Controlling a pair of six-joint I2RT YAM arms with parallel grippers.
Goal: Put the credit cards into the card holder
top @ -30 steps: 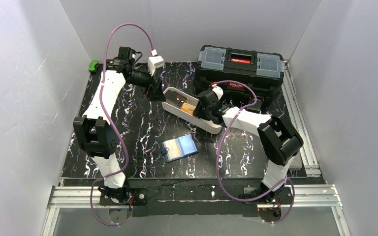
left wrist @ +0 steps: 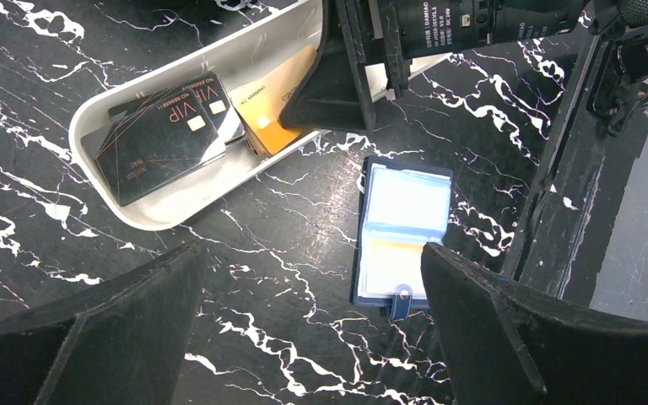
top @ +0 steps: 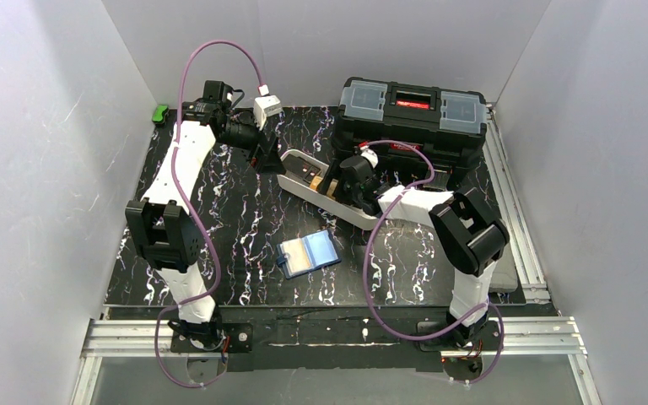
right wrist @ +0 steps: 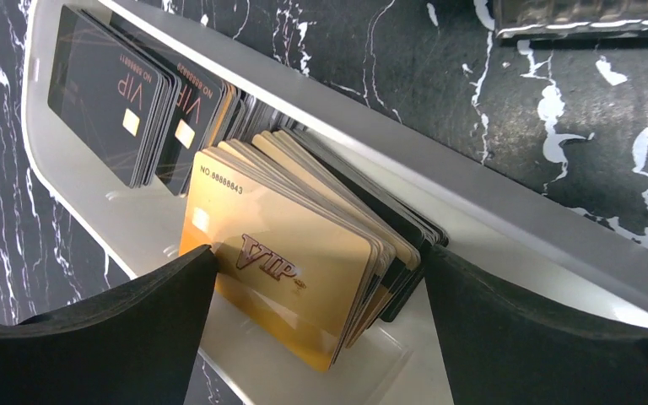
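Observation:
A white bin (left wrist: 156, 215) holds black cards (right wrist: 101, 101) at one end and a stack of gold VIP cards (right wrist: 278, 261) beside them. My right gripper is down in the bin, open, its fingers around the gold stack with some dark cards behind it. My left gripper hangs open above the table left of the bin, nothing between its fingers. The card holder (top: 308, 253) lies open on the table in front of the bin, pale clear sleeves showing in the left wrist view.
A black toolbox (top: 409, 118) stands behind the bin at the back right. A small green object (top: 159, 116) is at the back left corner. The marble table around the card holder is clear.
My right gripper and arm have shifted left along the bin over the gold cards. The left arm has not moved.

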